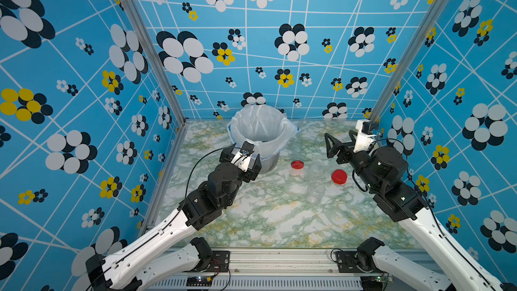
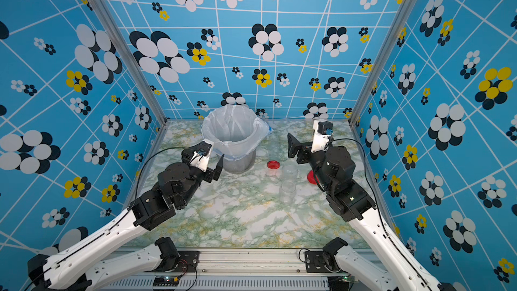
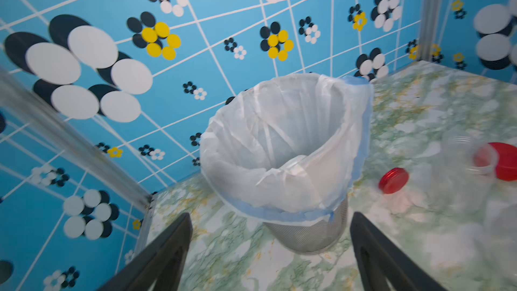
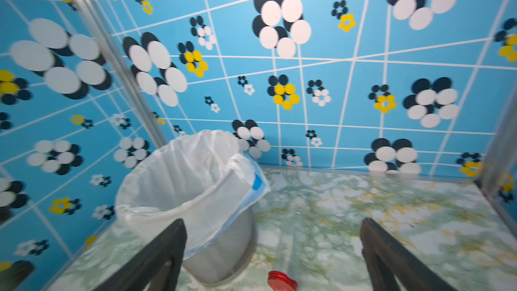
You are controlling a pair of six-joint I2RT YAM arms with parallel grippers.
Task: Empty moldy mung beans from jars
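Note:
Two clear jars stand on the marbled table; one jar (image 3: 467,175) shows in the left wrist view, and another clear jar (image 3: 500,242) is cut off by its right edge. No beans can be made out in them. One red lid (image 1: 297,165) is near the bin, and a second red lid (image 1: 338,176) is under the right arm. The lined bin (image 2: 237,153) is at the back left. My left gripper is open in front of the bin, its fingers apart and empty. Above the table's right side, my right gripper is open and empty.
The bin's white liner (image 1: 272,149) folds over its rim and sticks out to the right. Bare table (image 4: 420,215) spreads across the back right, and the front of the table (image 1: 269,221) is clear. Patterned walls close in the left, back and right.

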